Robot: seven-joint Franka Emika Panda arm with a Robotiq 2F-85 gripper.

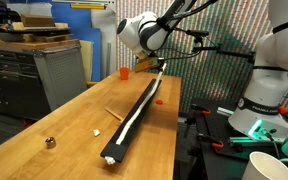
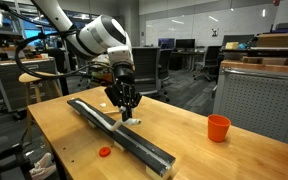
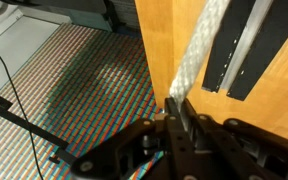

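A long black channel lies along the wooden table, with a white strip running along its length. At its far end in exterior view 1, my gripper is over the channel. The wrist view shows my gripper shut on a white strip, which passes up and out of the frame at the top. Beside it lies the black channel with a pale band along its middle. In exterior view 2 my gripper is low over the channel, partly hiding the strip there.
An orange cup stands on the table apart from the channel. A small red piece and a thin wooden stick lie near the channel. The table's left part holds a small dark metal object and is otherwise mostly bare.
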